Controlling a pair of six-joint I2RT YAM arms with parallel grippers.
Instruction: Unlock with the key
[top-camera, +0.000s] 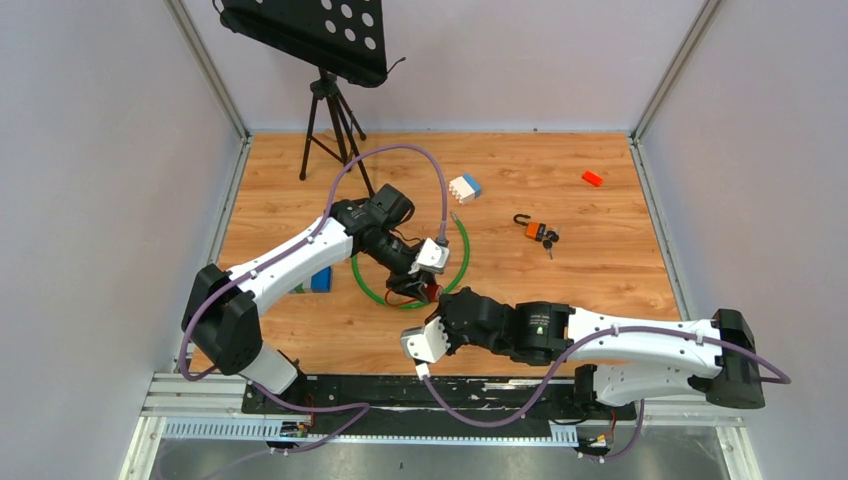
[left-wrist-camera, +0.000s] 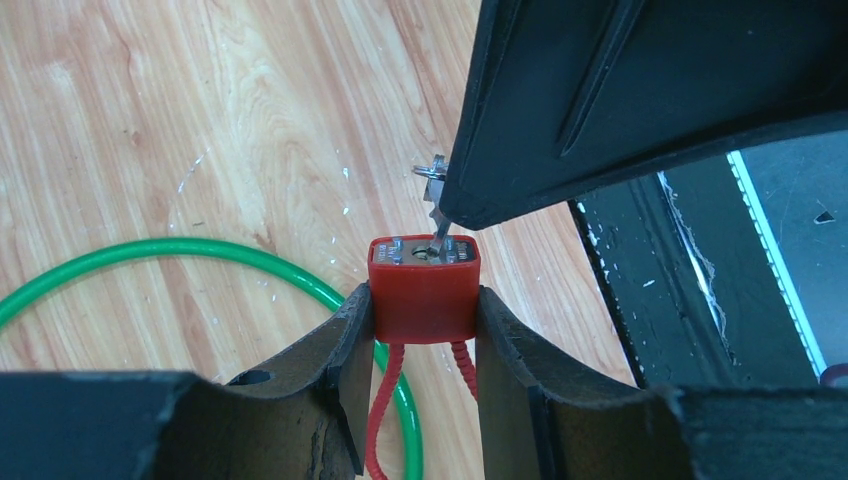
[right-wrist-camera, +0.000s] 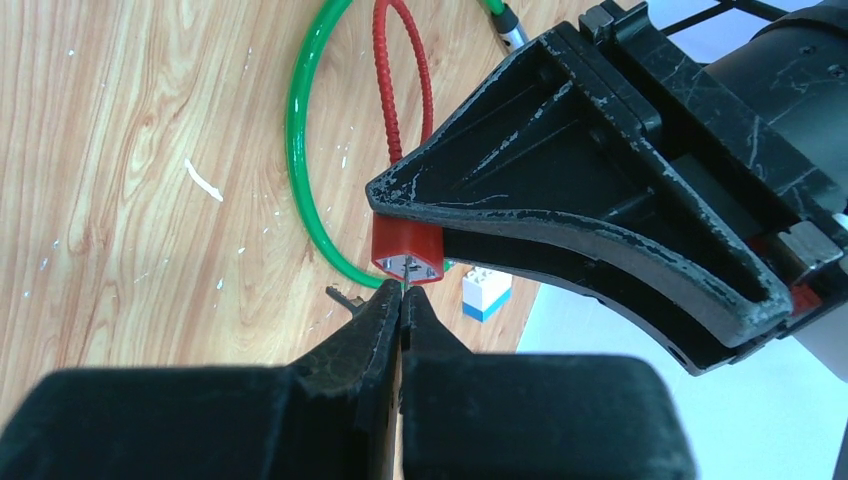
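A red padlock (left-wrist-camera: 424, 300) is clamped between the fingers of my left gripper, its keyhole face pointing up in the left wrist view. Its red braided shackle (right-wrist-camera: 384, 80) shows in the right wrist view. My right gripper is shut on a slim metal key (left-wrist-camera: 437, 212), whose blade reaches the padlock's keyhole face. How deep it sits, if at all, I cannot tell. A second key (right-wrist-camera: 346, 299) dangles beside the right fingertips. From above, both grippers meet near the table's front middle, and the padlock (top-camera: 432, 292) is partly covered.
A green hose (top-camera: 463, 262) curves on the table under my left gripper. Farther right lie an orange padlock with keys (top-camera: 537, 230) and a red block (top-camera: 592, 178). A white-and-blue block (top-camera: 464, 188) lies behind the grippers. The table's right side is largely clear.
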